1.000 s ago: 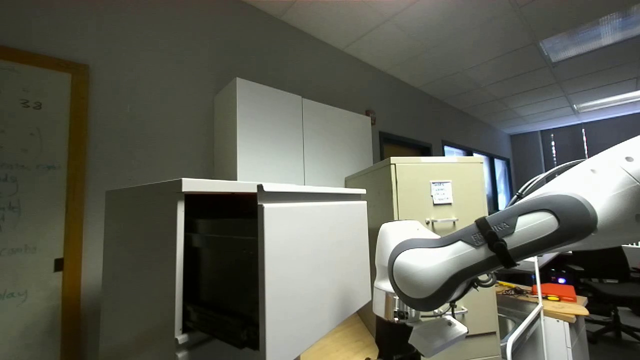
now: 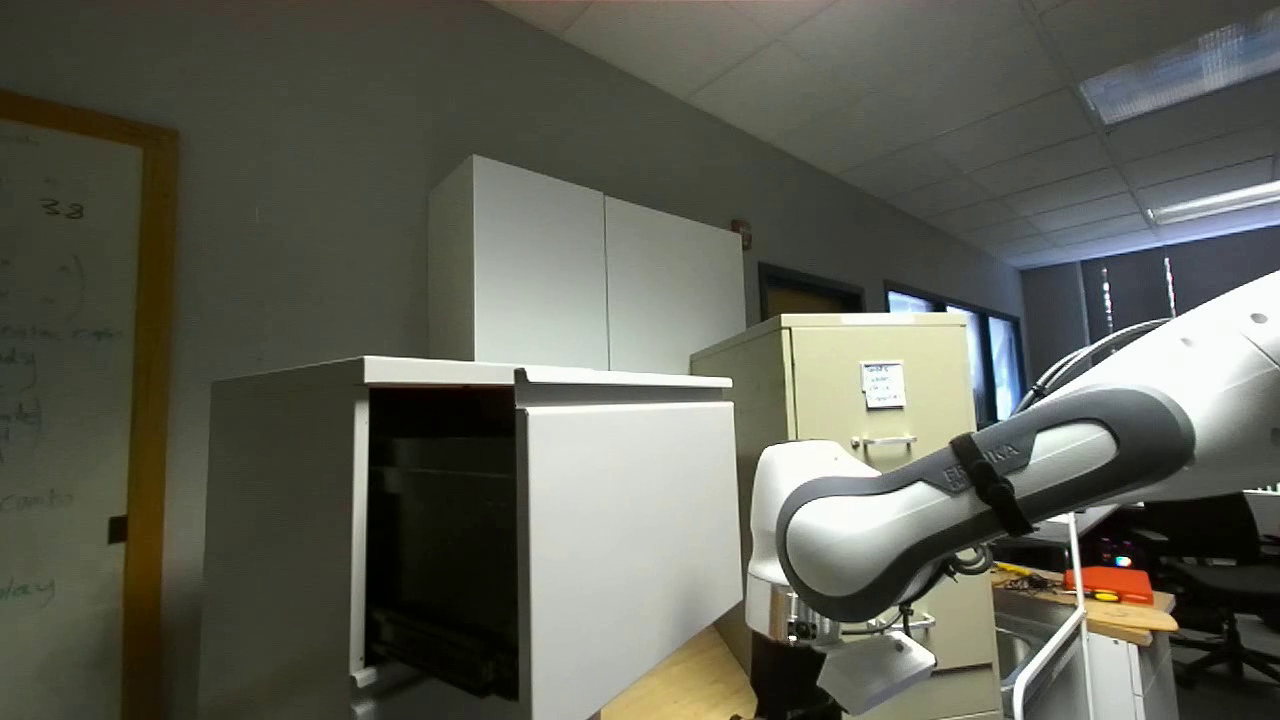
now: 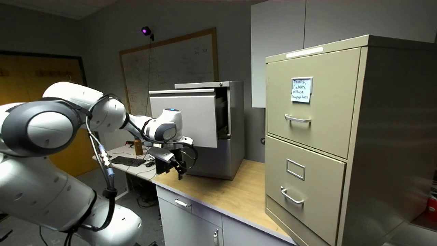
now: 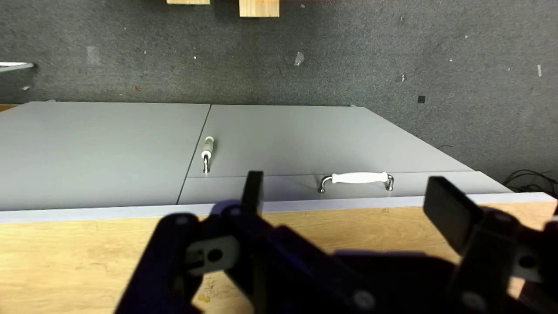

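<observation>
Pulled out of the white cabinet [image 3: 235, 123] is its upper drawer, whose plain front [image 3: 184, 114] stands away from the body. From the side, the drawer front [image 2: 630, 528] is seen with a dark gap behind it. In front of and below the drawer front hangs my gripper [image 3: 172, 168], pointing down. The wrist view shows the gripper open, its fingers [image 4: 452, 214] wide apart above the counter's front edge, with nothing held between them. Exterior view 1 cuts off the fingertips at the bottom.
The wooden counter [image 3: 245, 188] is bare between the white cabinet and a beige filing cabinet [image 3: 307, 123]. Below its edge are grey cupboard fronts with a white drawer handle [image 4: 358, 178]. A side desk [image 3: 143, 170] holds a keyboard [image 3: 128, 161] and a brown bottle [image 3: 138, 147].
</observation>
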